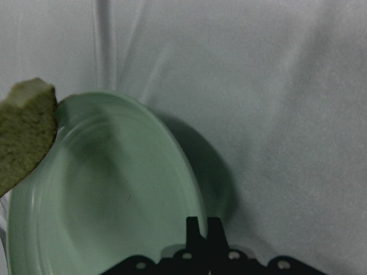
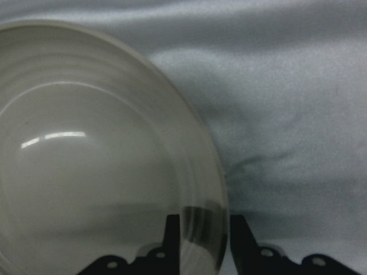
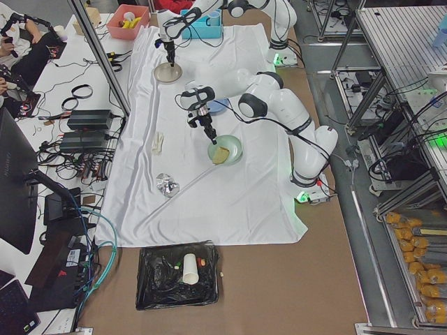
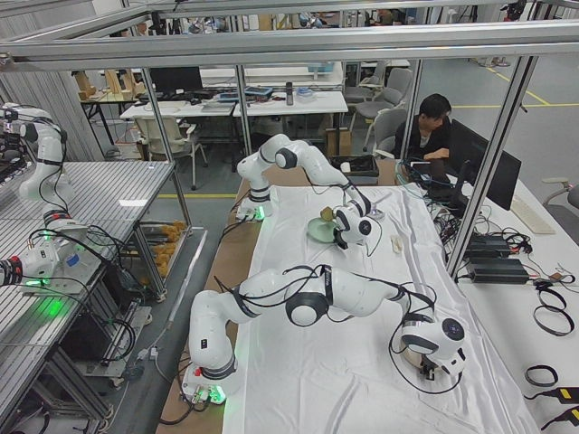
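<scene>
A green plate (image 3: pixel 232 153) with a piece of bread on it is held up off the white cloth; in the left wrist view the bread (image 1: pixel 24 132) is at the upper left. My left gripper is at that plate's rim, its fingers close together on either side of it; whether they grip it cannot be told. My right gripper straddles the rim of a beige plate (image 2: pixel 86 166), fingers apart. A blue plate (image 3: pixel 218 106) is partly hidden behind an arm.
A crumpled foil piece (image 3: pixel 167 184) and a pale item (image 3: pixel 158 143) lie left on the cloth. A black lined tray (image 3: pixel 174 286) stands at the near end. A red bin (image 3: pixel 122 28) and a cyan bin (image 3: pixel 209 31) are at the far end.
</scene>
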